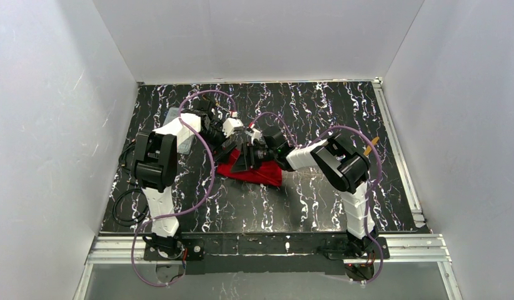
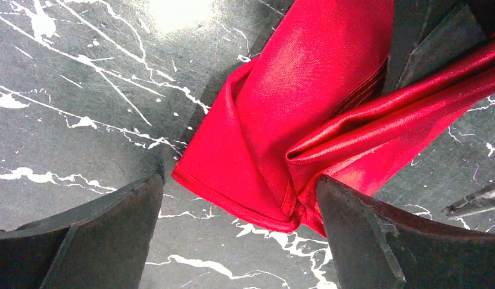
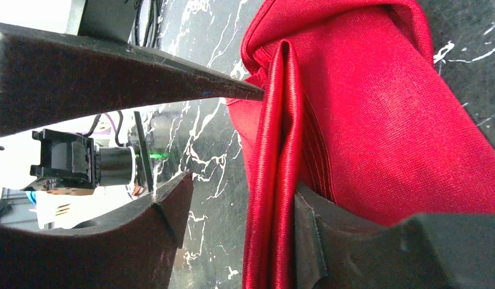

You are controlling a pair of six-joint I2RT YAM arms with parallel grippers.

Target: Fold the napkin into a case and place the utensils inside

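The red napkin (image 1: 261, 178) lies folded and creased on the marble surface, partly hidden under both grippers in the top view. My left gripper is open at the napkin's corner, its right finger against the bunched fold. My right gripper is open, with a standing doubled red fold (image 3: 272, 162) between its fingers, against the right finger. A dark finger of the other gripper reaches to that fold in the right wrist view. No utensils can be made out in the napkin.
A translucent container (image 1: 185, 145) sits under the left arm. Black cables (image 1: 120, 206) lie at the left edge, a yellow object (image 1: 371, 145) at the right. The back and front centre of the surface are clear.
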